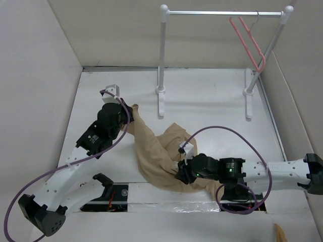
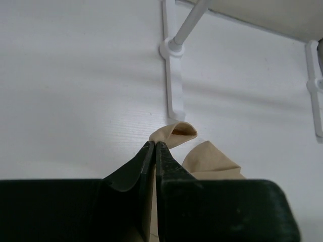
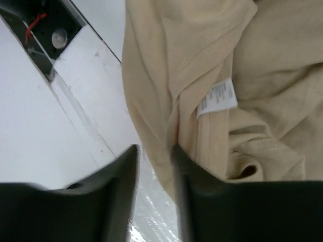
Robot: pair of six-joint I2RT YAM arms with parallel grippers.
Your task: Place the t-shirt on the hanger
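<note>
The beige t shirt (image 1: 151, 151) lies crumpled over the front of the table, its upper left corner raised in my left gripper (image 1: 128, 111). That gripper is shut on the cloth, which pokes out above its fingertips. My right gripper (image 1: 182, 171) is low over the shirt's front part; in the right wrist view its blurred fingers stand part open at the cloth (image 3: 202, 60), beside a white label. The pink hanger (image 1: 260, 60) hangs at the right of the rack's bar (image 1: 222, 12).
The rack's feet (image 1: 161, 103) stand behind the shirt. The back of the table (image 1: 207, 96) is clear. Side walls are close on both sides.
</note>
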